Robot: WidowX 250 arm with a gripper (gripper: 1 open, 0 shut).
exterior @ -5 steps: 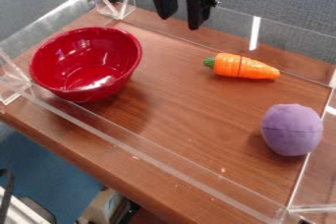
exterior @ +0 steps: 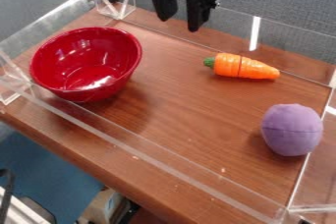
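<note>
My black gripper (exterior: 182,10) hangs over the back of the wooden tray area at the top centre, its two fingers apart with nothing visible between them. A glossy red bowl (exterior: 85,63) rests on the left side of the wood surface (exterior: 178,135). An orange toy carrot (exterior: 242,67) with a green tip lies at the right, below and right of the gripper. A purple ball (exterior: 292,129) sits at the front right.
Clear plastic walls (exterior: 256,33) edge the work surface on all sides. The middle and front centre are bare. Beyond the front left edge are a blue floor and a cardboard box (exterior: 102,206).
</note>
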